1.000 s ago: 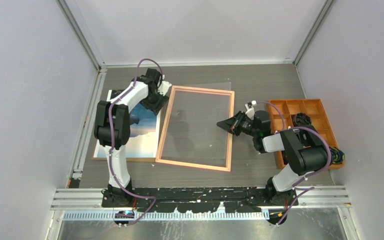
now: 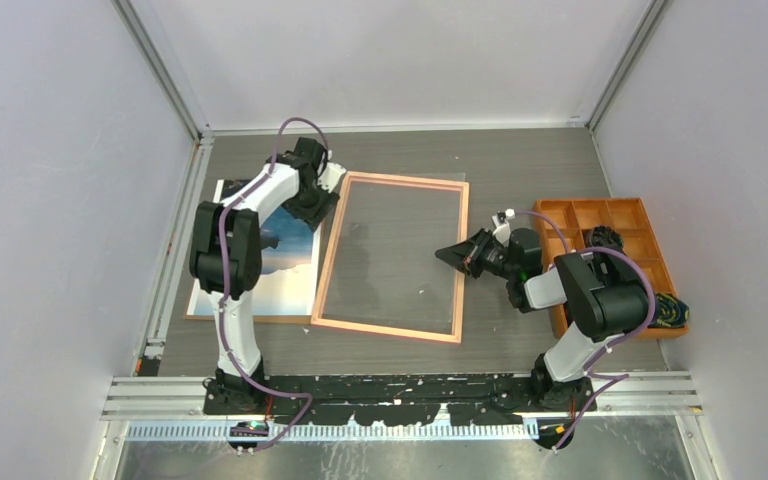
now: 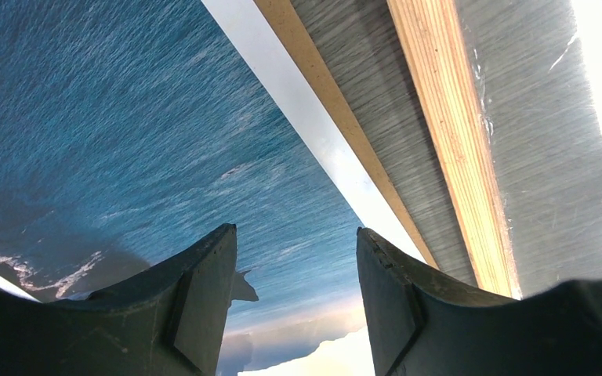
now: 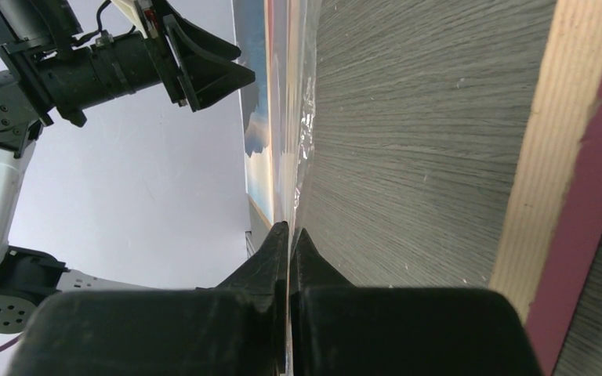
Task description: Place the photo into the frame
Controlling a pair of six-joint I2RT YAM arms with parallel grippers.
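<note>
A seascape photo [image 2: 287,285] with a white border lies flat on a brown backing board [image 3: 345,117] at the left. An empty wooden frame [image 2: 400,331] lies to its right, at a slight tilt. Above the photo's right edge, my left gripper is open, with nothing between its fingers. My right gripper [image 2: 440,254] is over the frame's right bar, shut on a clear plastic sheet [image 4: 304,133]. That sheet covers the frame's opening and its far edge sticks out just past the frame's top bar. How high it is above the frame is hard to tell.
An orange compartment tray [image 2: 610,212] at the right holds dark items, partly under the right arm. Bare grey table [image 2: 530,165] shows behind the frame and between it and the tray. White walls close in the sides and back.
The clear sheet has moved slightly toward the front and right, so less of it sticks out past the top bar. My right gripper has edged slightly right; the left arm has hardly moved.
</note>
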